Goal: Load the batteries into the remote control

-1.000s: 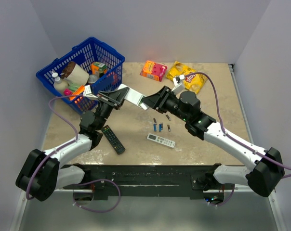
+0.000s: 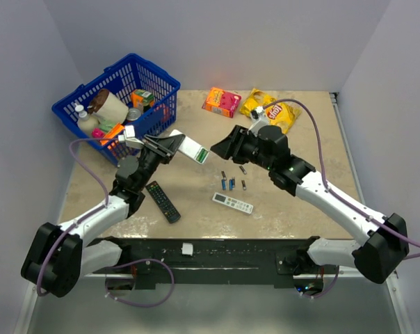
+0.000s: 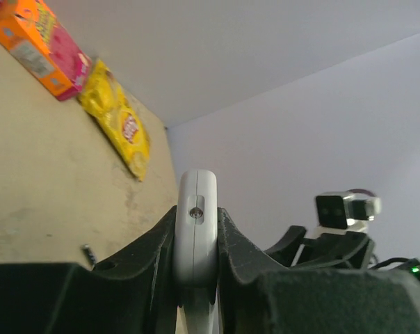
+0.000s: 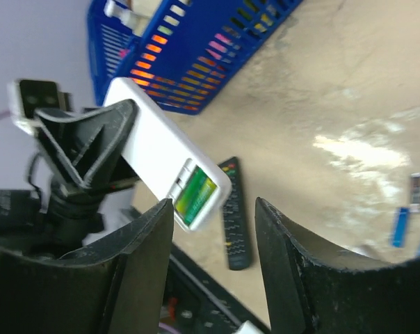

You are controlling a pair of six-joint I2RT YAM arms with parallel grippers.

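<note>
A white remote control [image 2: 190,147] hangs above the table, my left gripper shut on it. Its battery end points toward my right arm. Green batteries [image 4: 195,197] lie in the compartment at that end, with no cover over them; whether they are fully seated cannot be told. My right gripper [image 2: 218,147] is a little to the right of this end, apart from it. In the right wrist view its fingers [image 4: 151,240] stand apart, holding nothing. Blue batteries [image 2: 231,184] and small dark batteries [image 2: 244,185] lie on the table below.
A second white remote [image 2: 233,202] and a black remote [image 2: 163,202] lie on the table. The blue basket [image 2: 161,125], full of goods, stands close behind my left gripper. A snack box [image 2: 222,102] and a yellow chip bag [image 2: 282,115] sit at the back. The right side is clear.
My right gripper has drawn back to the right from the remote's end, uncovering the green batteries in the top view. The left gripper and remote have shifted slightly and turned.
</note>
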